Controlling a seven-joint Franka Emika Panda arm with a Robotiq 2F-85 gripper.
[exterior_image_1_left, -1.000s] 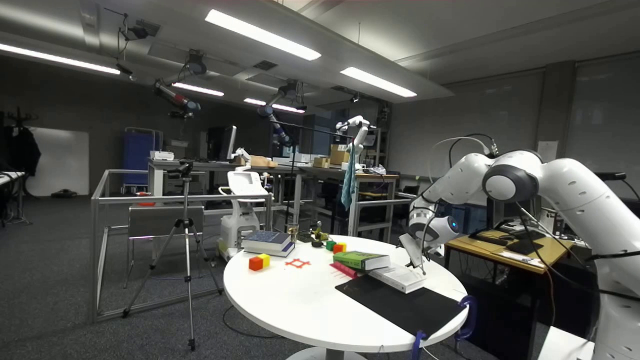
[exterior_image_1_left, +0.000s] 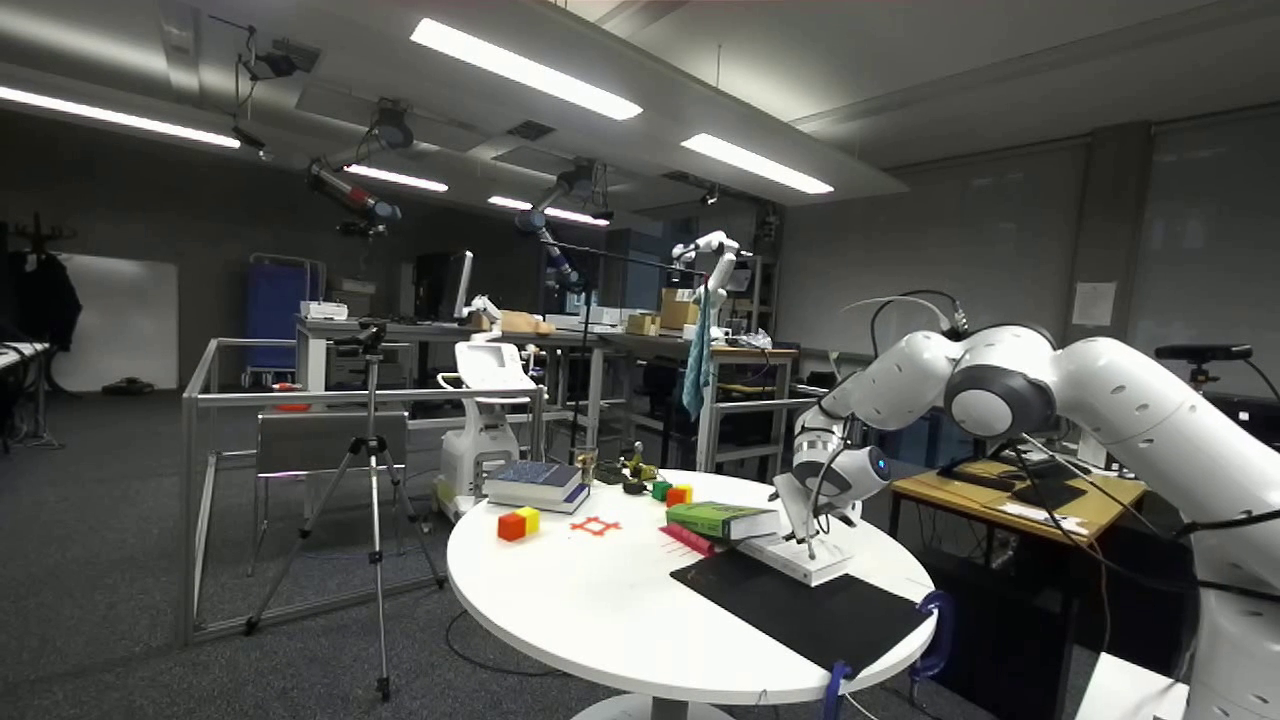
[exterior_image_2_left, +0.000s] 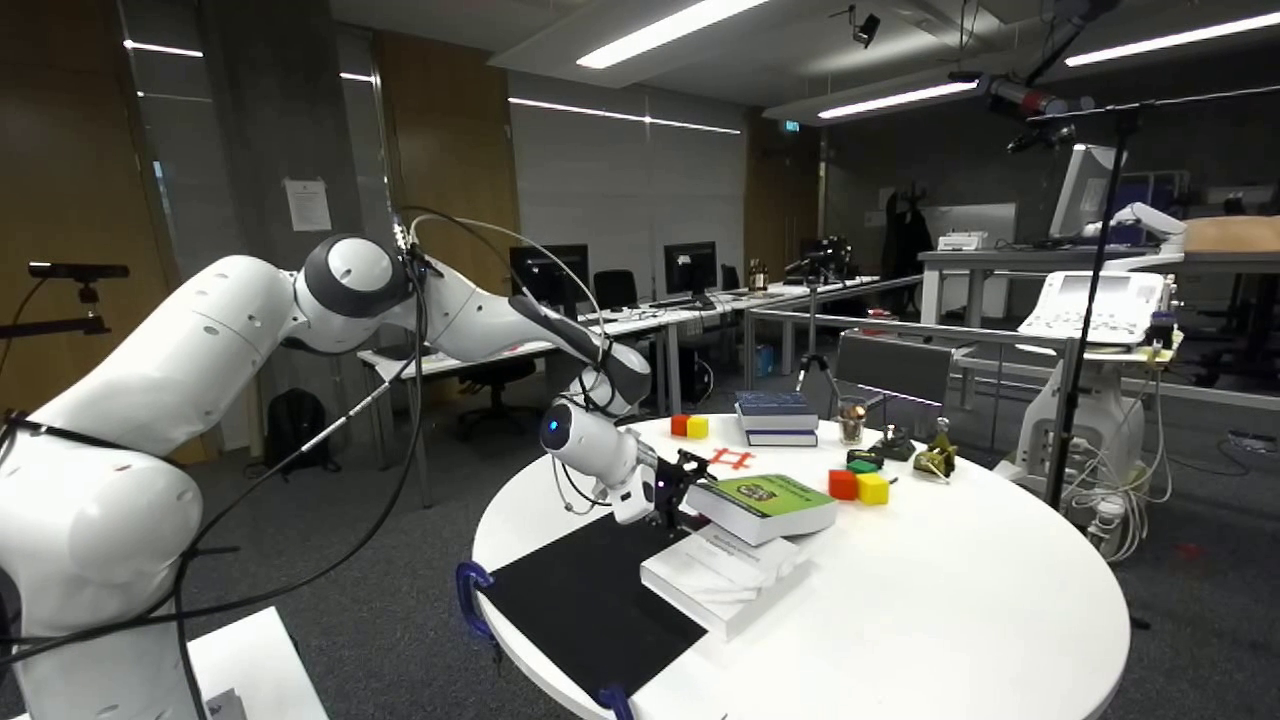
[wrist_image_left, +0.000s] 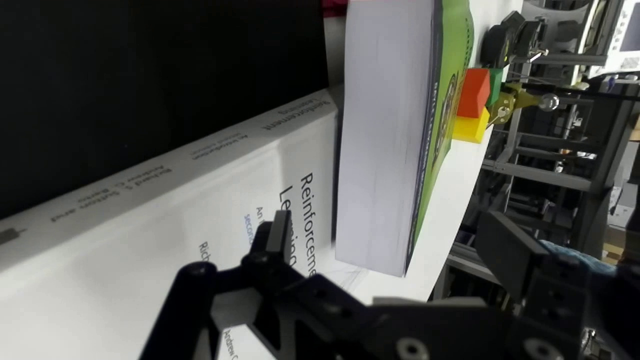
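A thick green book (exterior_image_2_left: 764, 505) lies partly on a white book (exterior_image_2_left: 720, 576), its raised end resting on that cover. In the wrist view the white book (wrist_image_left: 180, 198) bears the title Reinforcement Learning, and the pale page edges of the green book (wrist_image_left: 384, 138) face the camera. My gripper is open, with one finger over the white book and the other out past the green book's cover side. The green book's near end stands just ahead of the gap. From the side, the gripper (exterior_image_2_left: 678, 486) is beside the green book; contact cannot be made out.
A black mat (exterior_image_1_left: 816, 600) covers the table's near edge, clamped by blue clamps (exterior_image_1_left: 942, 630). Something red (exterior_image_1_left: 687, 539) lies beside the green book. Coloured blocks (exterior_image_2_left: 858, 485), a red lattice (exterior_image_2_left: 731, 457) and stacked blue books (exterior_image_2_left: 776, 418) stand farther off. The white table's (exterior_image_1_left: 564, 612) front left is clear.
The arm has moved left in exterior view 1, bringing my gripper from the white book's outer side to beside the green book. The books look unmoved.
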